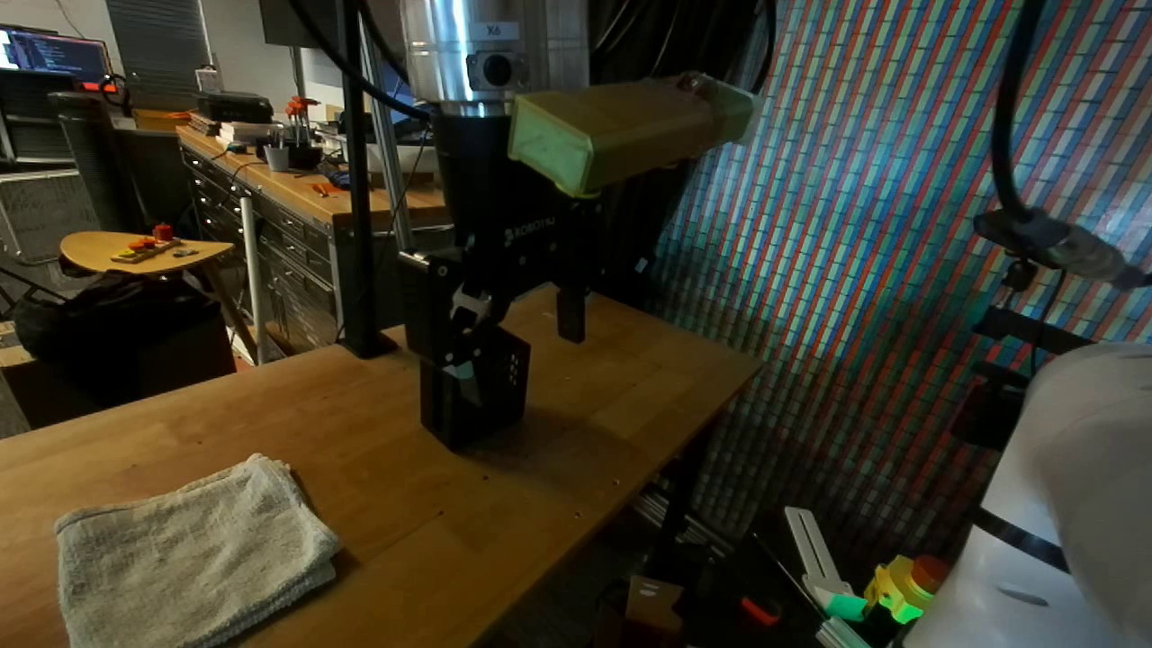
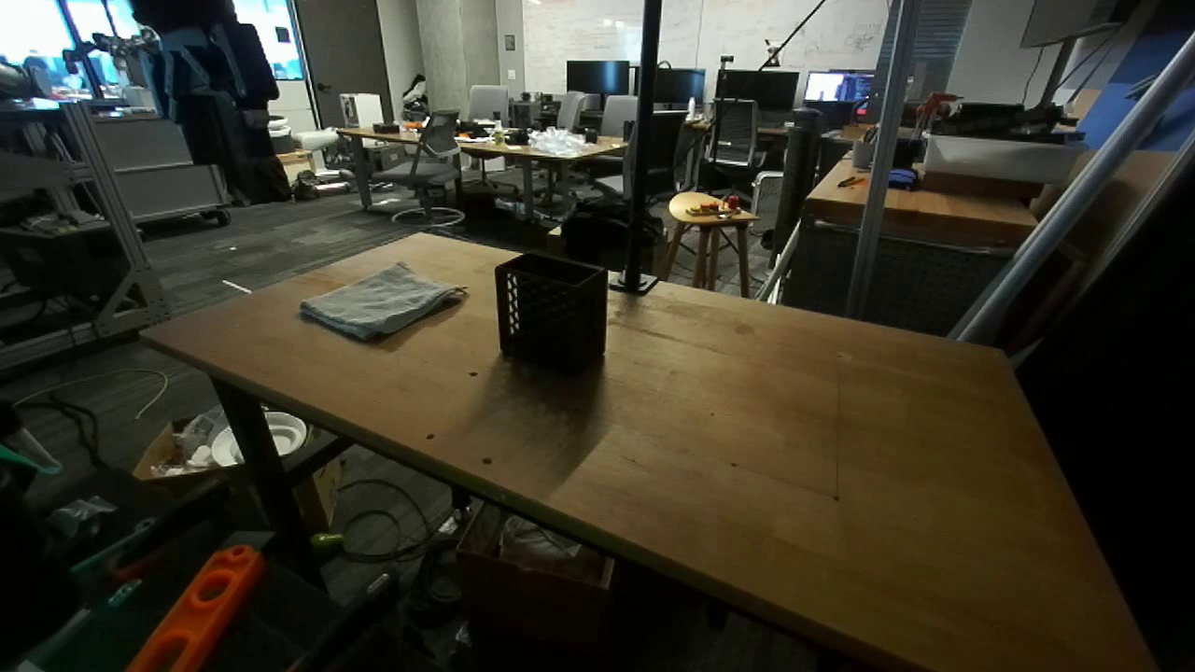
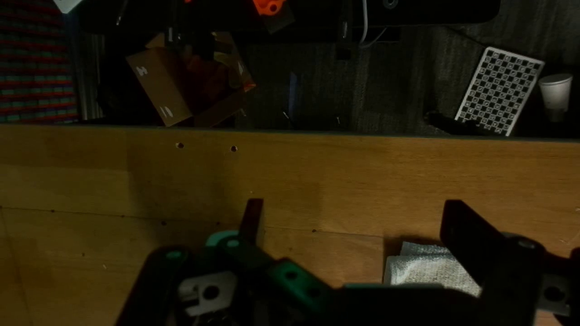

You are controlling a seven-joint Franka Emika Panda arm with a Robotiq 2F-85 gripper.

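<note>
My gripper (image 1: 516, 344) hangs over the table with its two fingers spread wide; it is open. Bare wood shows between the fingertips in the wrist view, where the gripper holds nothing. A black box with perforated sides (image 1: 475, 405) stands upright on the table, partly covered by one finger in exterior view 1. Exterior view 2 shows the whole black box (image 2: 551, 314), open at the top; its inside is too dark to read. A folded grey cloth (image 1: 194, 551) lies flat on the wood, apart from the box (image 2: 381, 301). One finger partly covers the cloth (image 3: 432, 269) in the wrist view.
The wooden table (image 2: 773, 414) is mostly clear, with wide bare wood on the side of the box away from the cloth. A dark upright post (image 2: 640, 146) is fixed at the table's edge close behind the box.
</note>
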